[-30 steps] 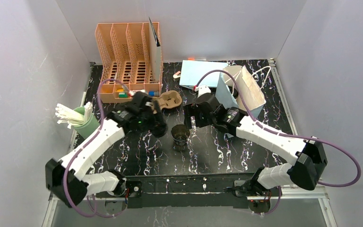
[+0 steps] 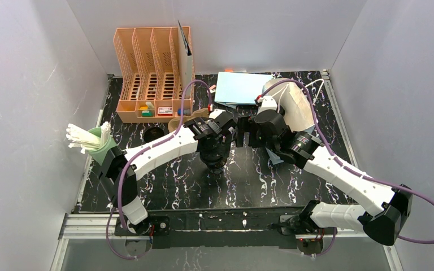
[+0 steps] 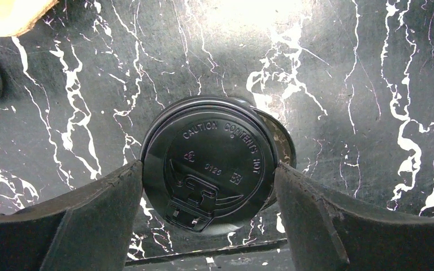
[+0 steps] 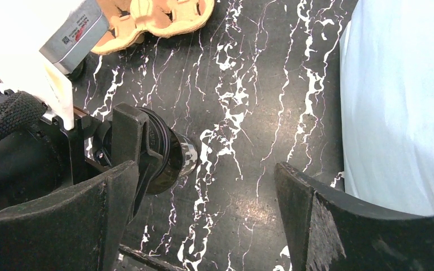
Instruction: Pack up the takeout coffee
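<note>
In the left wrist view a black lid (image 3: 209, 164) printed "caution contents hot" is held between the fingertips of my left gripper, over a dark cup (image 3: 281, 144) whose rim shows behind it. From above, that cup (image 2: 215, 165) stands mid-table beneath the left gripper. My right gripper is open and empty, just right of the left one. A paper bag (image 2: 294, 107) with a pale blue side (image 4: 398, 101) stands to the right.
An orange divided organizer (image 2: 124, 56) is at the back left, with a cardboard cup carrier (image 4: 175, 22) in front. A green straw holder (image 2: 104, 149) stands far left. Blue sheets (image 2: 243, 84) lie at the back.
My left gripper has swung right, bringing the lid over the cup. My right gripper has moved a little up and to the right in the top view.
</note>
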